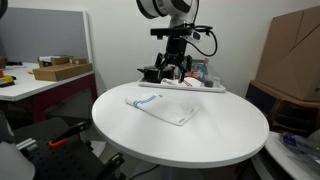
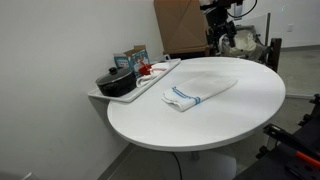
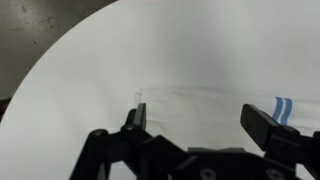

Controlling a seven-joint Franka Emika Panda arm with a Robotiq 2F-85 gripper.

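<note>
A white cloth (image 1: 168, 108) with blue stripes at one end lies flat on the round white table (image 1: 215, 140). In exterior view 2 the cloth (image 2: 200, 92) stretches across the tabletop, its striped end towards the camera. My gripper (image 1: 173, 70) hangs above the table, pointing down and clear of the cloth. From the wrist, the gripper shows widely parted black fingers, with only the table and cloth (image 3: 205, 103) seen below between them. The blue stripes (image 3: 283, 110) appear beside the right finger.
A white tray (image 2: 125, 96) at the table's edge carries a black lidded pot (image 2: 116, 80), a crumpled red-and-white cloth (image 2: 153, 72) and a colourful box (image 2: 131, 58). Cardboard boxes (image 1: 62, 70) stand on a side table. Much of the white tabletop is bare.
</note>
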